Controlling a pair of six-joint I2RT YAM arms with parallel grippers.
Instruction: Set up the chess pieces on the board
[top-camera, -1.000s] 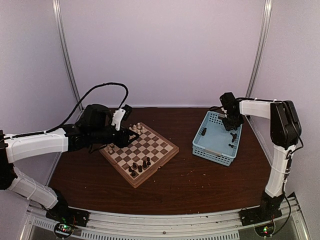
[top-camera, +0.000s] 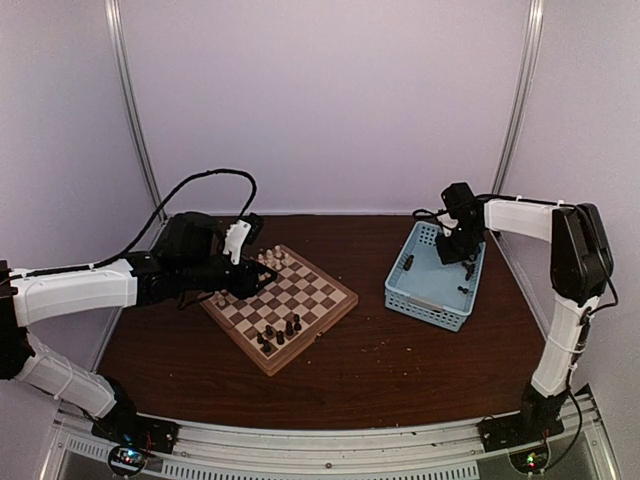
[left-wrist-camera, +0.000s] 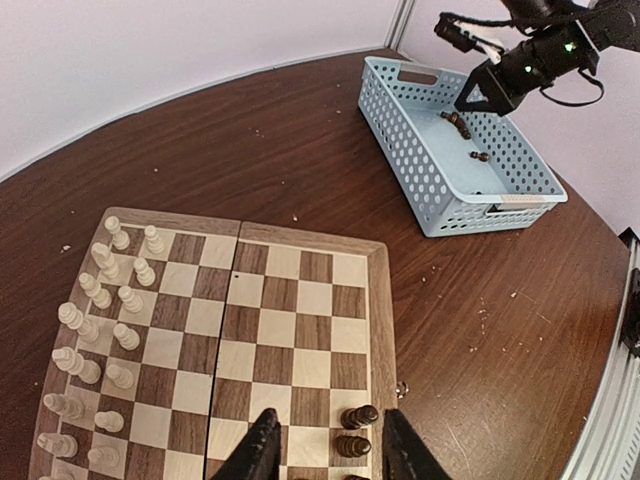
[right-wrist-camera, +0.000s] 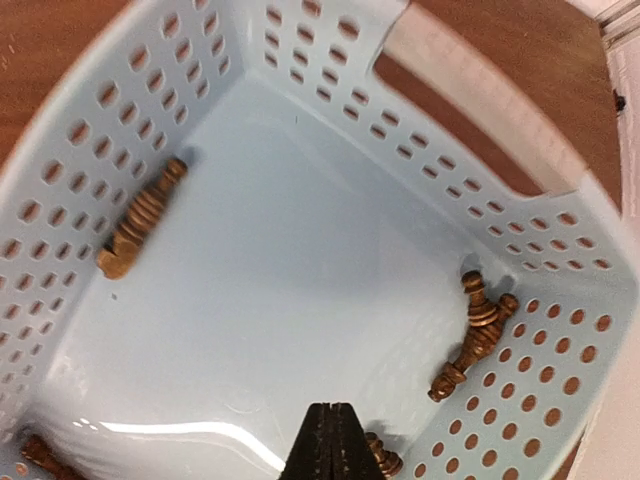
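Observation:
The chessboard carries white pieces in rows along its left side and several dark pieces near the right edge. My left gripper hangs over the board, fingers apart, nothing seen between them. My right gripper is shut, with nothing visible between its fingers, over the blue basket. Dark pieces lie on their sides inside the basket: one by the left wall, a cluster at the right, others at the bottom of the right wrist view.
Dark wooden table is clear in front of the board and basket, and between them. Walls stand behind and at both sides.
My right arm has shifted slightly to the right over the basket. The left arm is nearly still.

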